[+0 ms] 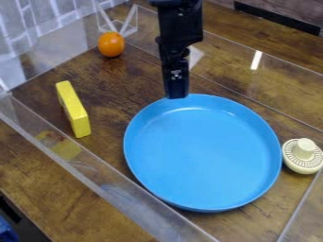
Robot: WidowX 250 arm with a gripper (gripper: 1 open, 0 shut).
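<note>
The dark gripper (179,93) hangs from the top centre, its fingertips just above the back rim of a large blue plate (202,151). Its fingers are open, with nothing visible between them. A yellow block (72,108) stands at the left, and an orange ball (111,43) sits at the back left. A white ribbed round object with a knob (301,156) rests at the right, beside the plate.
A clear transparent wall (97,174) runs along the left and front left. The wooden table (259,76) is largely bare at the back right and between the ball and the block.
</note>
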